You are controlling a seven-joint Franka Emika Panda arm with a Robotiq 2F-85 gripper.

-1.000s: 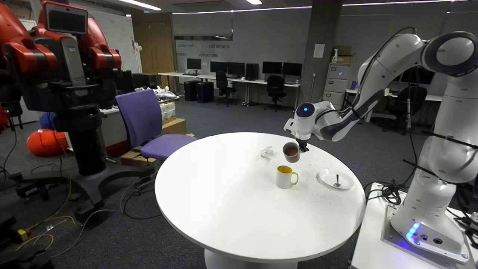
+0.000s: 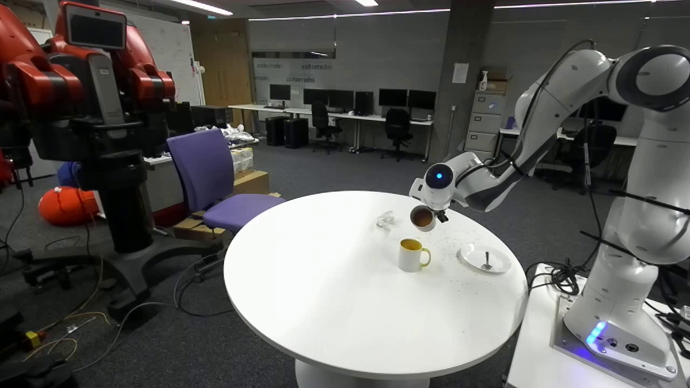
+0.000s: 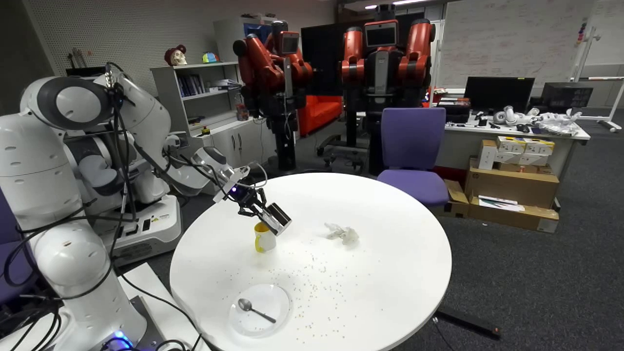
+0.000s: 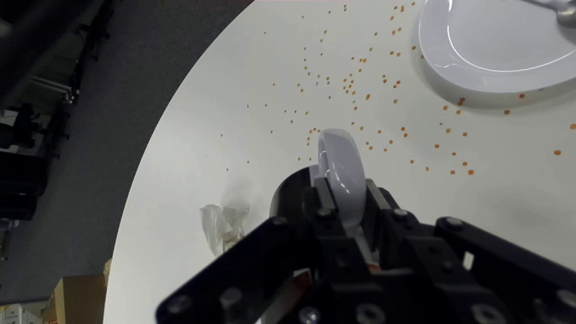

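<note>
My gripper is shut on the pale handle of a dark mug (image 3: pixel 275 219), which hangs tilted above the table. In exterior view 1 the mouth of this held mug (image 2: pixel 423 219) faces the camera, with something orange-brown inside it. A white mug with a yellow inside and yellow handle (image 2: pixel 410 256) stands upright on the table. From exterior view 2 the yellow-handled mug (image 3: pixel 264 238) appears partly behind the held one. Much of the dark mug is hidden by the gripper in the wrist view.
A white plate (image 3: pixel 238 319) bears a metal spoon (image 3: pixel 256 310). Small orange bits lie scattered over the round white table (image 2: pixel 310 278). Crumpled clear plastic (image 3: pixel 342 234) rests on the tabletop. A purple chair (image 2: pixel 236 208) stands beside the table, whose left side in exterior view 1 is bare.
The held mug has shifted slightly right in exterior view 1 and tilted further. My wrist has turned and come down a little. The yellow-handled mug and plate stay in place.
</note>
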